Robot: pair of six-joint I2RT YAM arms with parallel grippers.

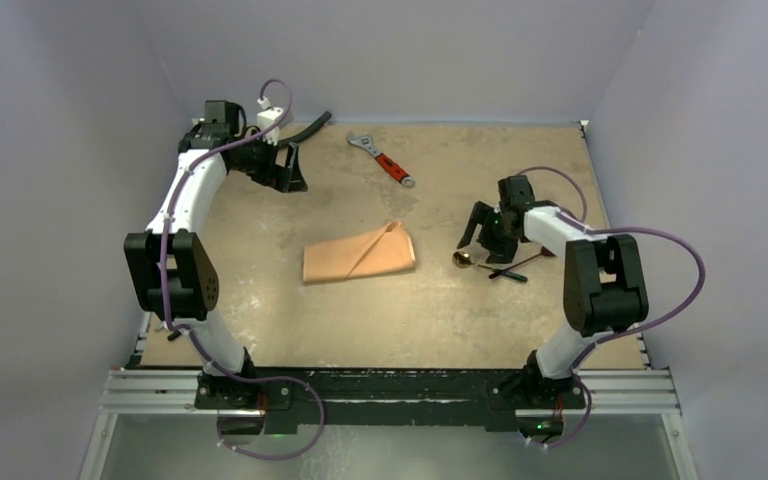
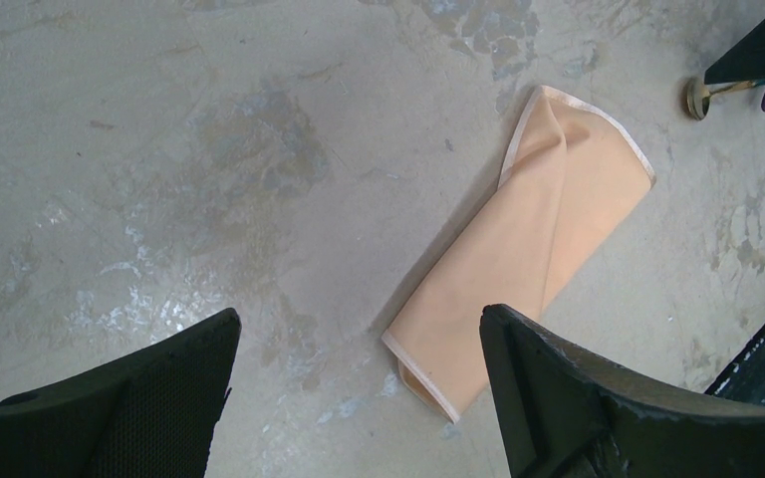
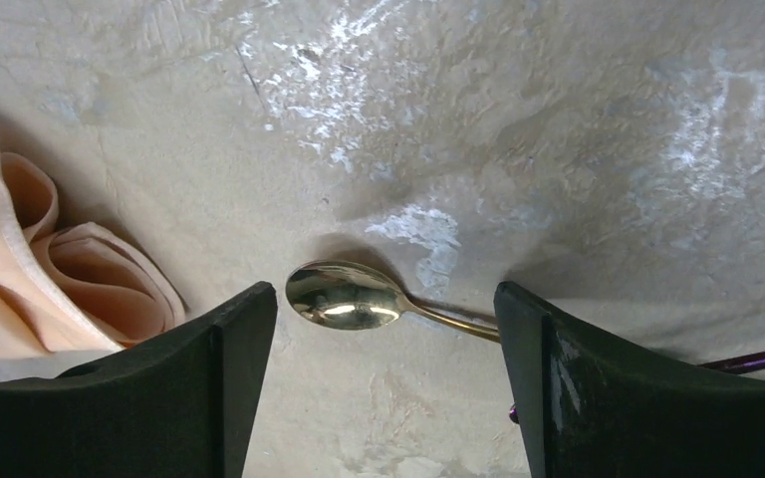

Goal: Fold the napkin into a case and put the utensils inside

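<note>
A folded peach napkin [image 1: 358, 255] lies mid-table, a diagonal flap across it. Right of it, a gold spoon [image 1: 462, 259] with a dark handle crosses a second, purple-tinted utensil [image 1: 528, 260]. My right gripper [image 1: 476, 236] is just over them with fingers apart; in the right wrist view the spoon bowl [image 3: 342, 295] sits between the fingertips, nothing gripped. My left gripper [image 1: 290, 165] is open and empty at the back left, looking down toward the napkin [image 2: 498, 269] in the left wrist view.
A red-handled adjustable wrench [image 1: 390, 165] and a dark curved bar [image 1: 312, 126] lie at the back. The table's centre front and the area around the napkin are otherwise clear. Grey walls bound the sides and back.
</note>
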